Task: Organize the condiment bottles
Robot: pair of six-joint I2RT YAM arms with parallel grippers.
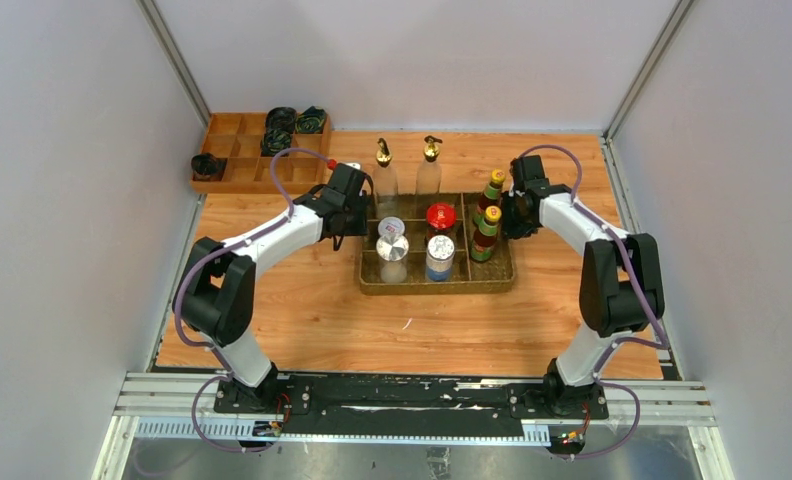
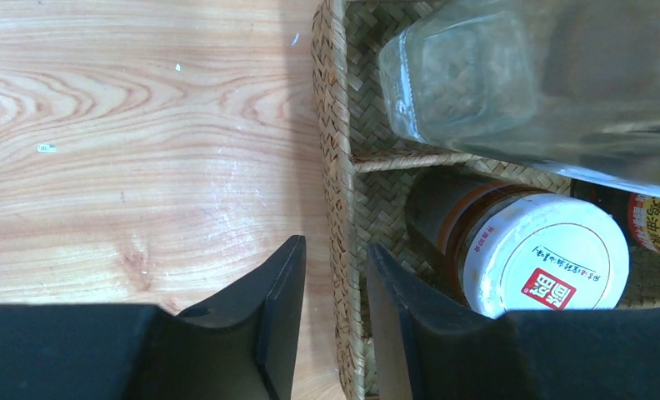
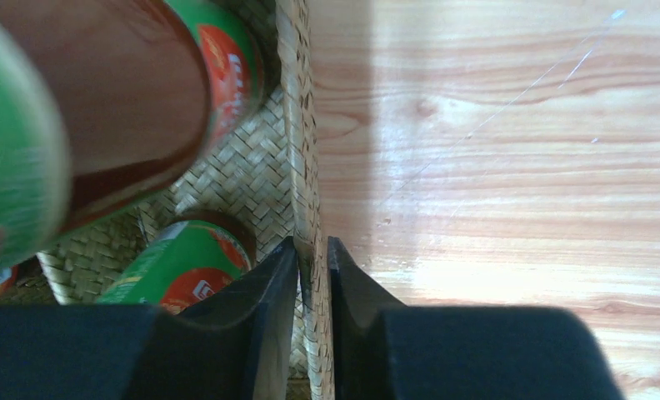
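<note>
A woven basket [image 1: 437, 287] holds the condiment bottles mid-table. Two clear bottles with gold pump tops, one on the left [image 1: 386, 182], one on the right [image 1: 428, 178], stand at its back. Two yellow-capped brown bottles, one behind [image 1: 490, 194], one in front [image 1: 485, 236], lean rightward on the right side. In the middle sit a red-lidded jar [image 1: 440, 216] and a white-lidded jar [image 2: 546, 254]; shakers, one clear [image 1: 392, 262], one blue-and-white [image 1: 439, 260], fill the front. My left gripper is part open astride the left rim. At the right rim, my right gripper straddles the edge, fingers closer together.
At the back left, a wooden divided tray [image 1: 237, 175] holds several dark wrapped items. Bare table [image 1: 372, 330] lies in front of the basket and to both sides.
</note>
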